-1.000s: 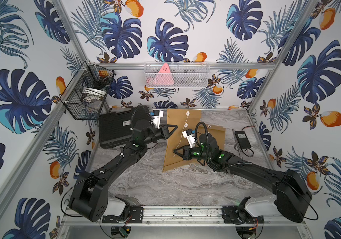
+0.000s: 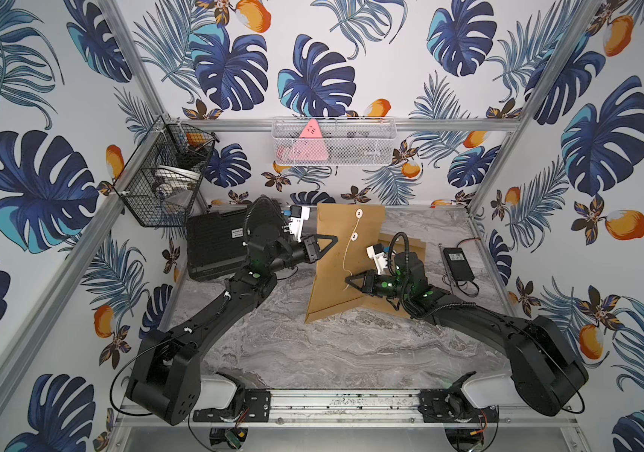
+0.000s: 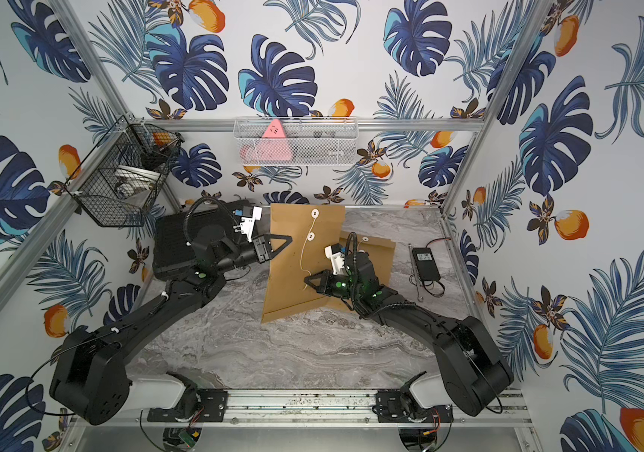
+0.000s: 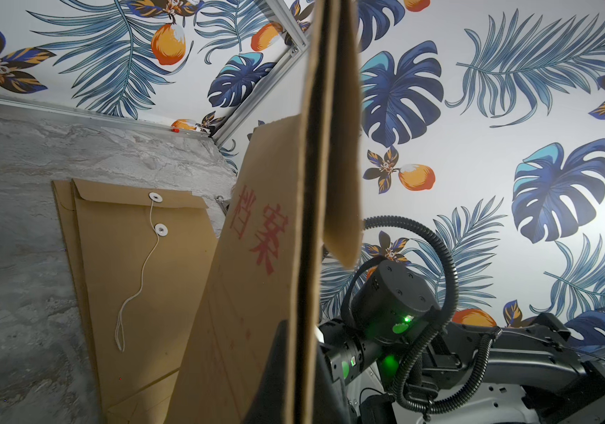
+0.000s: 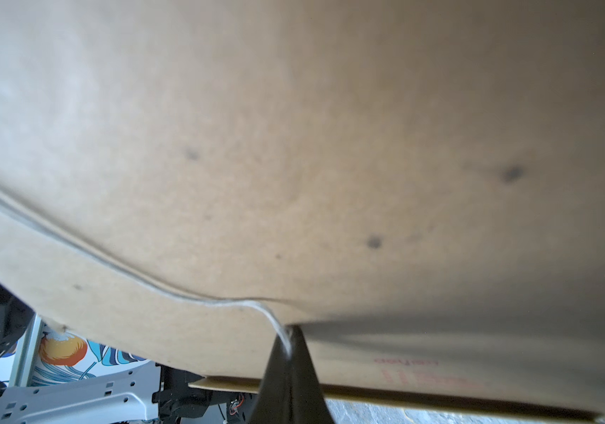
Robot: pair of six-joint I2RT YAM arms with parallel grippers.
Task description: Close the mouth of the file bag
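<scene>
A kraft file bag [image 2: 329, 278] stands raised and tilted, its button side toward the top cameras, two white buttons [image 2: 358, 213] near the top and a string hanging down. My left gripper [image 2: 322, 247] is shut at the bag's left edge; in the left wrist view the bag's thin edge fills the space before it. My right gripper is shut low on the bag's face, with the white string [image 5: 175, 289] at its fingertips.
More file bags [image 4: 139, 296] lie flat behind. A black case [image 2: 209, 248] is at back left, a small black device [image 2: 457, 265] at right, wire baskets [image 2: 333, 150] on the walls. The front table is clear.
My right gripper has moved rightward and slightly up along the string. The bag's top has shifted slightly right and up.
</scene>
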